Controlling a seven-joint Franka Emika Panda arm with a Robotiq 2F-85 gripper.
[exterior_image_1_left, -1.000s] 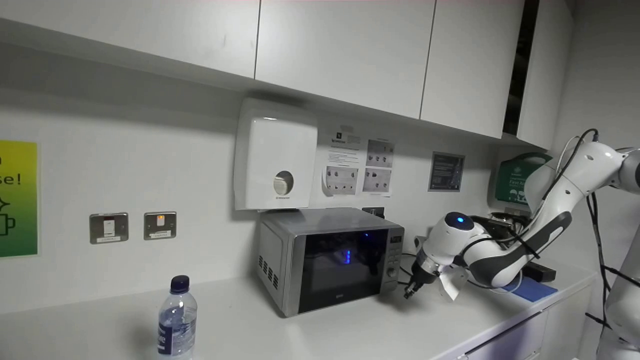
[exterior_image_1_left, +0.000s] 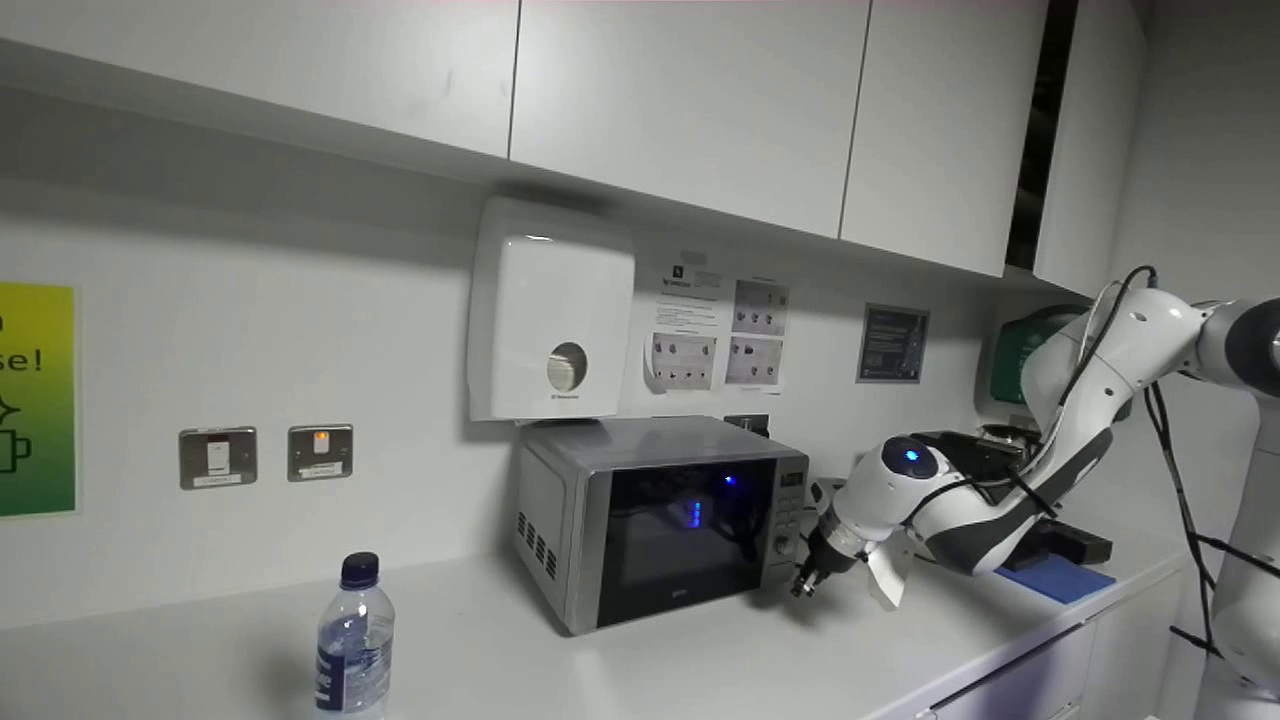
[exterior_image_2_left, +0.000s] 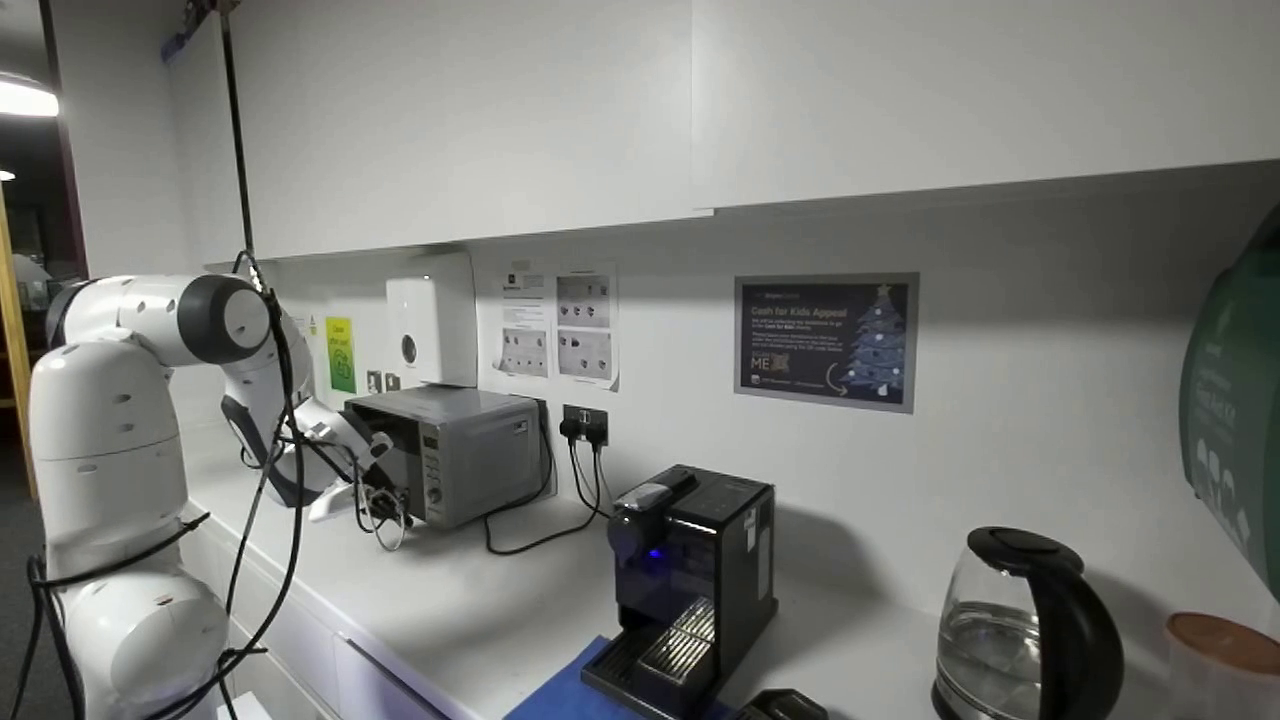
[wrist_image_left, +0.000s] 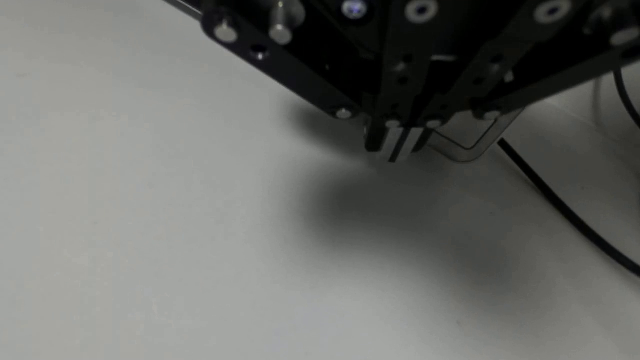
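Note:
My gripper (exterior_image_1_left: 805, 586) hangs over the white counter, close to the front right corner of the silver microwave (exterior_image_1_left: 564, 528). In the wrist view the two fingertips (wrist_image_left: 391, 144) are pressed together, with nothing showing between them, and blurred shadows lie on the bare counter (wrist_image_left: 150, 228) below. The microwave's dark door (exterior_image_1_left: 684, 540) is closed; its control panel (exterior_image_1_left: 786, 510) is beside my gripper. From the other side, the arm and cables partly hide my gripper (exterior_image_2_left: 399, 518) near the microwave's panel side.
A water bottle (exterior_image_1_left: 355, 642) stands on the counter's left. A black coffee machine (exterior_image_2_left: 732, 540) sits by a blue mat (exterior_image_2_left: 558, 684), with a glass kettle (exterior_image_2_left: 996, 636) farther right. A black cable (wrist_image_left: 570, 210) trails across the counter. Open counter lies before the microwave.
My arm and gripper have shifted slightly left in exterior view 1, nearer the microwave's right front corner. The microwave and bottle have stayed in place.

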